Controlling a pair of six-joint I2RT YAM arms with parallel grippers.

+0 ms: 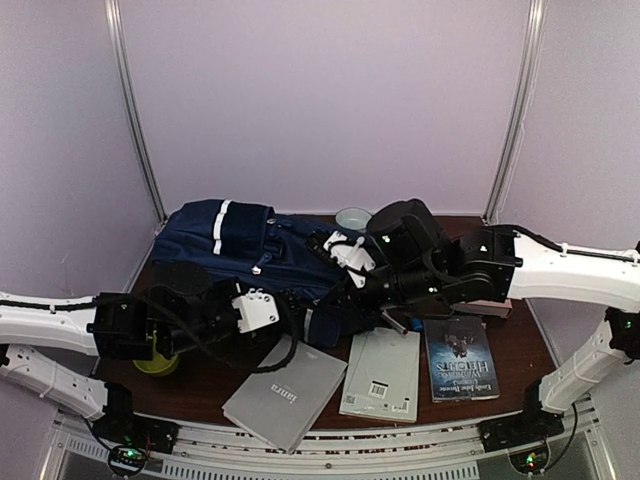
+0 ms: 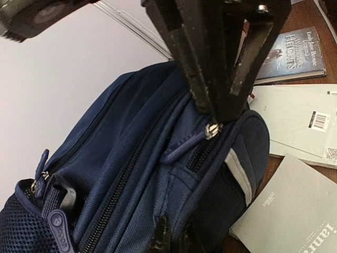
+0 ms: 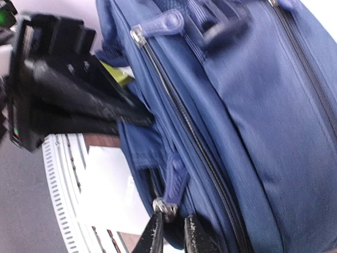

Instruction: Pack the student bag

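Note:
The navy blue bag (image 1: 190, 240) lies at the back left, its zipped side facing the arms. In the left wrist view my left gripper is low in the picture, shut on the bag's fabric edge beside a zipper. My right gripper stands part open at that same zipper, with the metal slider and its blue pull tab (image 3: 175, 179) just beyond its fingertips. Whether the slider touches them is hard to tell. A grey notebook (image 1: 285, 395), a pale barcoded notebook (image 1: 380, 375) and a Wuthering Heights book (image 1: 460, 358) lie in front.
A yellow-green cup (image 1: 157, 365) sits by the left forearm, partly hidden. Behind the right arm is a clear round container (image 1: 352, 218). A pinkish box (image 1: 490, 308) lies at the right, beyond the book. Both arms crowd the middle, close together.

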